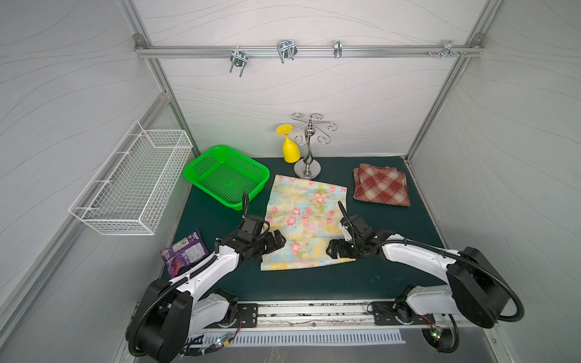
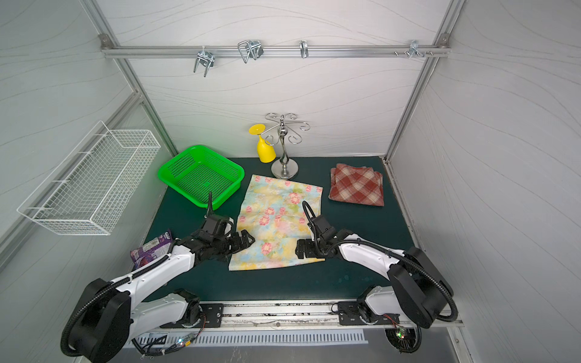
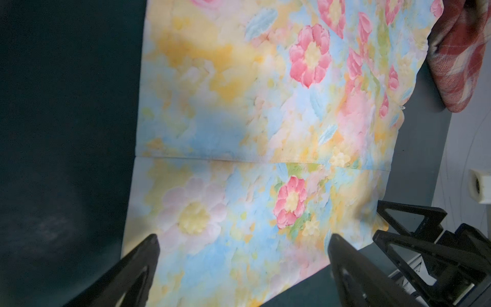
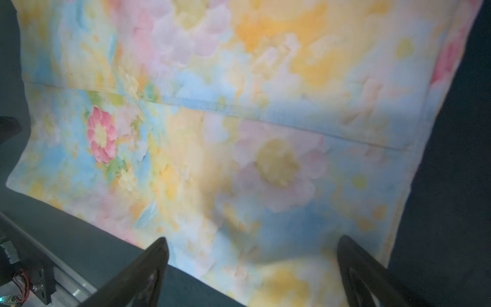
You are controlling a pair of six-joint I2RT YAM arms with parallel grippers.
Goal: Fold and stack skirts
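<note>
A pastel floral skirt (image 1: 305,211) lies spread flat in the middle of the dark table, with a crease running across it in both wrist views. Above its near left part hovers my left gripper (image 1: 279,240), open and empty. Over the near right part, my right gripper (image 1: 339,249) is open too, nothing between its fingers. In the left wrist view the skirt (image 3: 255,204) passes beneath the spread fingers (image 3: 138,266). At the back right sits a folded red plaid skirt (image 1: 381,184), apart from the floral one.
A green basket (image 1: 261,175) stands at the back left, beside a yellow goblet (image 1: 291,150) and a metal stand (image 1: 307,169) behind the floral skirt. A purple packet (image 1: 186,251) lies at left. Bare table shows right of the skirt.
</note>
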